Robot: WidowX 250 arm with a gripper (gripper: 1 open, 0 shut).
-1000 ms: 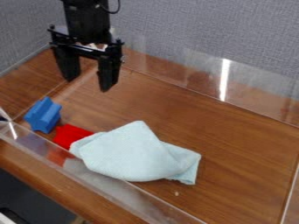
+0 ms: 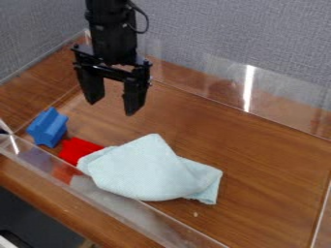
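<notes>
My black gripper [image 2: 111, 83] is raised at the upper left over the wooden surface, its two fingers spread open with nothing visible between them. Below it lie a blue block [image 2: 46, 127] at the left, a red block [image 2: 76, 149] partly covered by a crumpled pale cloth [image 2: 153, 172], and the cloth itself, spread toward the centre.
The wooden floor [image 2: 254, 165] is clear at the right and in the middle behind the cloth. Grey walls [image 2: 246, 39] bound the back, and a transparent edge runs along the front left.
My gripper has moved slightly to the right since a second ago. The blocks and cloth look unchanged.
</notes>
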